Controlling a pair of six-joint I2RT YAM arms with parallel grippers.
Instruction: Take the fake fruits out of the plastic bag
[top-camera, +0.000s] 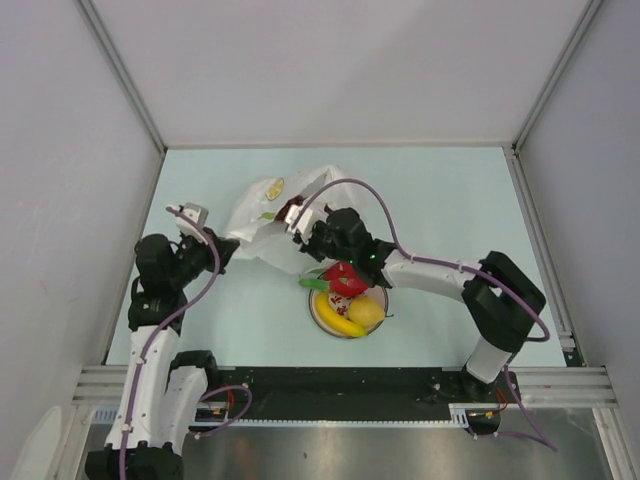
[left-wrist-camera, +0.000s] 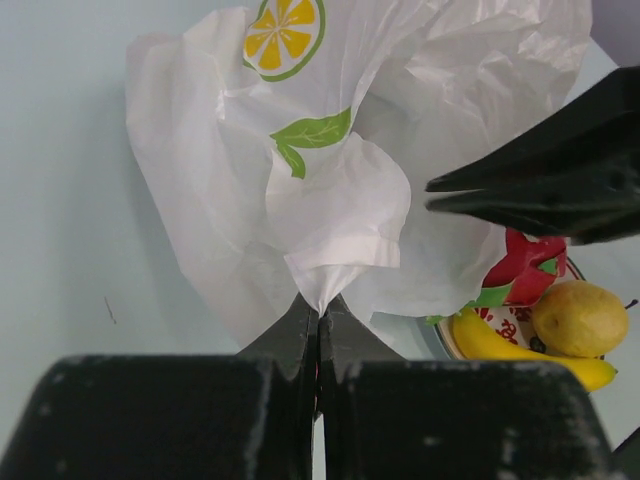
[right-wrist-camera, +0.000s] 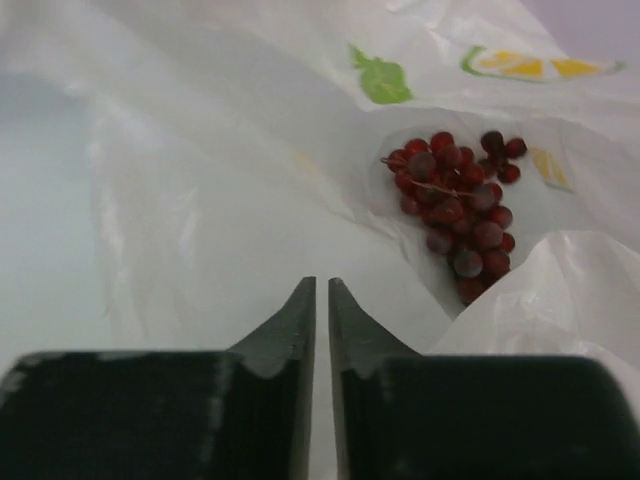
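Observation:
A white plastic bag (top-camera: 270, 240) with lemon and leaf prints lies open in the middle. My left gripper is shut on a pinched fold of it at its left side. My right gripper is over the bag's mouth, part open with a narrow gap and nothing visible between its fingers. Ahead of it, inside the bag, a bunch of red grapes (right-wrist-camera: 450, 200) shows, partly behind a fold.
A bowl below the bag holds a banana (top-camera: 336, 318), a yellow round fruit (top-camera: 366, 312), a red pepper (top-camera: 345, 280) and other items. The table (top-camera: 460, 190) is clear at the right.

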